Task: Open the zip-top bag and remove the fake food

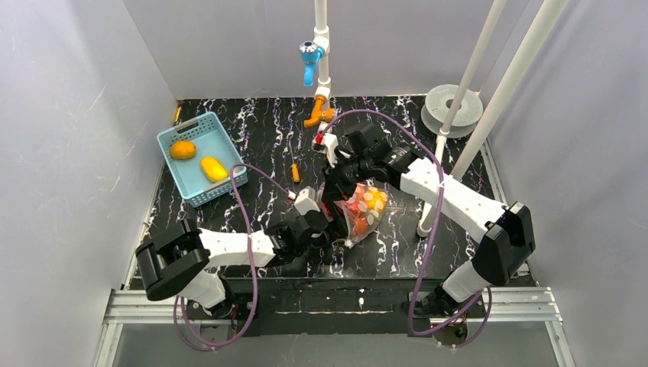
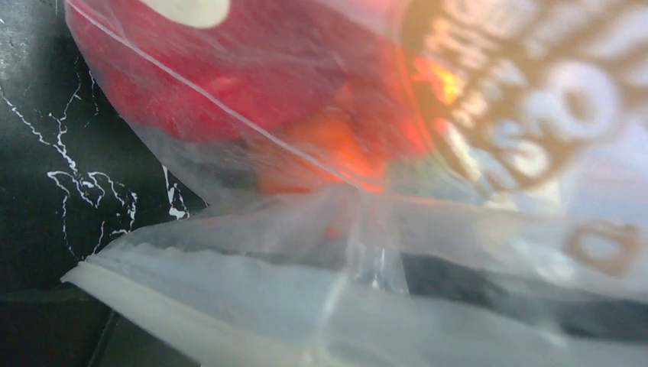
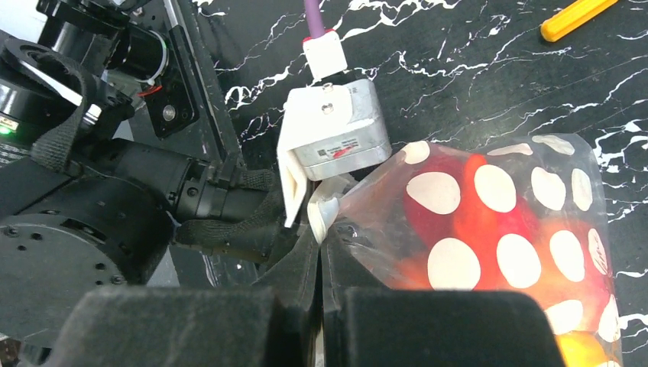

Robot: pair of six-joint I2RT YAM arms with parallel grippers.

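A clear zip top bag (image 1: 365, 220) with white dots lies at the table's centre, red, orange and yellow fake food showing through it. Fingertips of my right gripper are pressed together on a pale, gathered piece of the bag's edge. From the left, my left gripper (image 1: 335, 220) reaches in at the bag's mouth. The bag (image 2: 252, 92) fills most of the left wrist view, its pale zip edge (image 2: 141, 306) along the bottom. Fingers of the left gripper are hidden there, so whether it is open or shut cannot be judged.
A blue basket (image 1: 221, 143) at the back left holds an orange food piece (image 1: 183, 150) and a yellow one (image 1: 214, 169). An orange-handled screwdriver (image 1: 296, 173) lies behind the bag. White pipes and a grey spool (image 1: 439, 107) stand at the right.
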